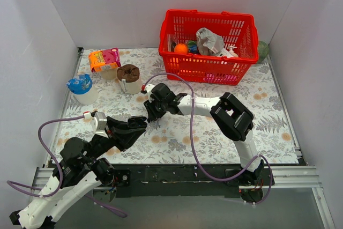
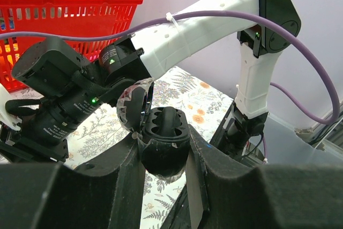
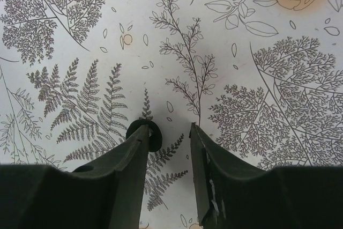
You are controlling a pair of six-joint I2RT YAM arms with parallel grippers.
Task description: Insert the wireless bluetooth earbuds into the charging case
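The black charging case (image 2: pixel 163 148), in a clear wrapping with its lid (image 2: pixel 135 103) up, is pinched in my left gripper (image 1: pixel 138 126), above the front left of the table. Inside the case stands a dark rounded piece (image 2: pixel 169 115); whether it is an earbud I cannot tell. A small black earbud (image 3: pixel 153 139) lies on the patterned cloth. Pointing down over it is my right gripper, fingers part open. Its left finger overlaps the earbud in the right wrist view, with bare cloth between most of the gap. From the top, the right gripper mostly hides that earbud.
A red basket (image 1: pixel 209 71) with an orange and bags stands at the back. To the back left are a blue-lidded jar (image 1: pixel 86 94), a brown-topped container (image 1: pixel 128 81) and a snack packet (image 1: pixel 105 59). Purple cables loop over both arms. The front right cloth is clear.
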